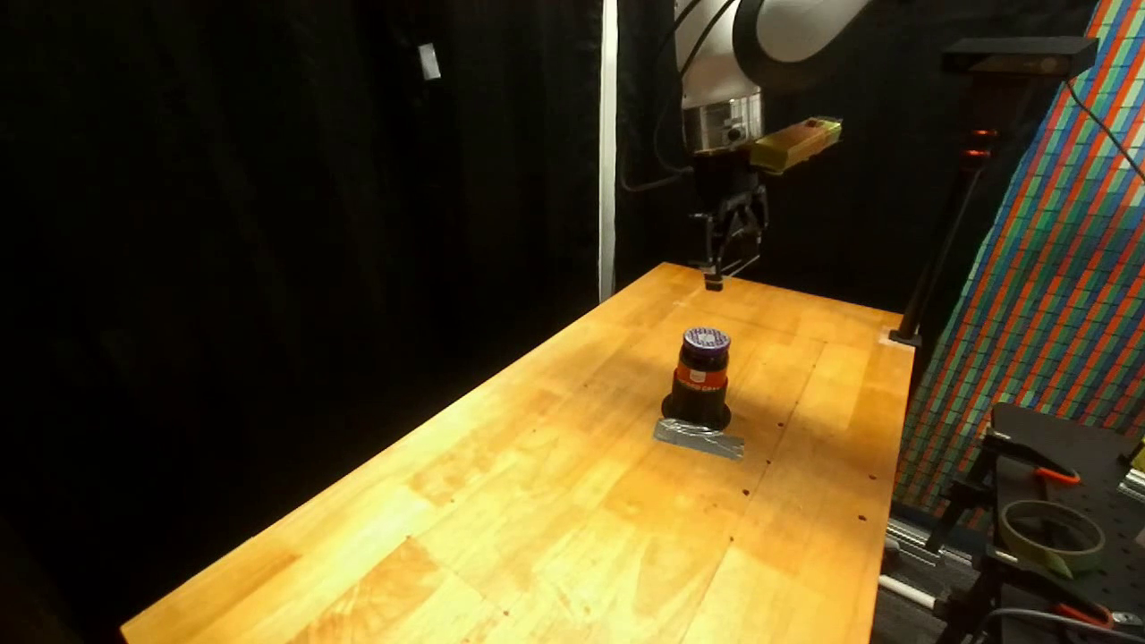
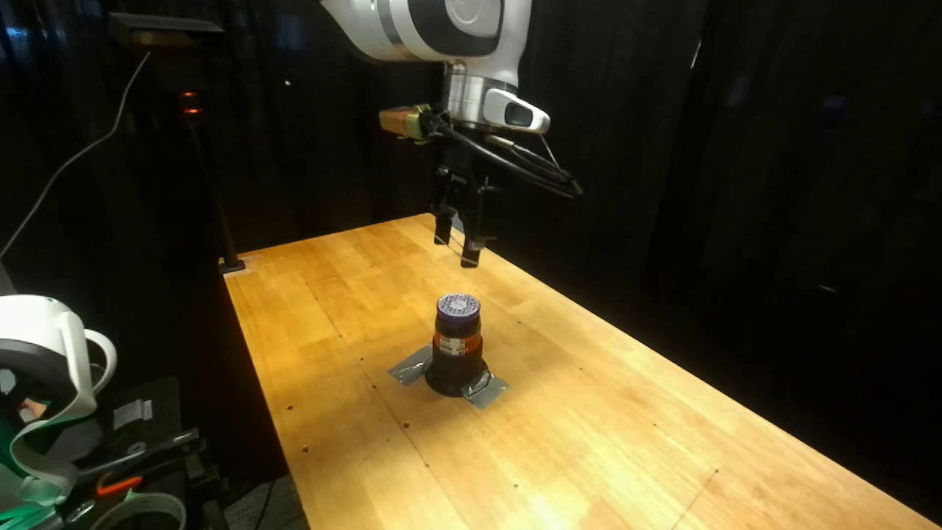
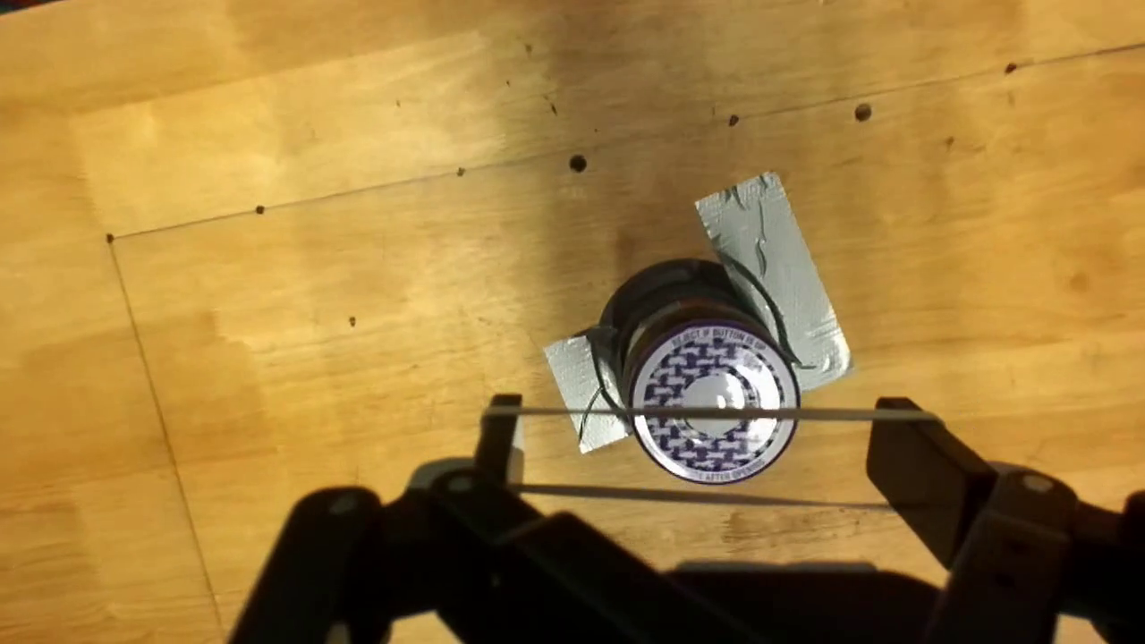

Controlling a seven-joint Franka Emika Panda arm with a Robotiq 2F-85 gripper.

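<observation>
A dark jar [image 1: 703, 367] with an orange label and a purple-and-white patterned lid [image 3: 716, 402] stands upright in a black round holder [image 2: 444, 372]. Grey tape [image 3: 784, 284] fixes the holder's base to the wooden table. My gripper [image 2: 456, 252] hangs above the table, pointing down, its fingers spread wide with nothing held. It is higher than the jar and beyond it in exterior view 1. From the wrist, the lid shows between the two fingers, some way below them, crossed by two thin bands stretched from finger to finger.
Bare wooden table [image 1: 515, 504] surrounds the holder on all sides. A dark post [image 2: 212, 194] rises at the table's far corner. Beside the table, a black cart [image 1: 1073, 461] carries clamps and a tape roll [image 1: 1052, 535].
</observation>
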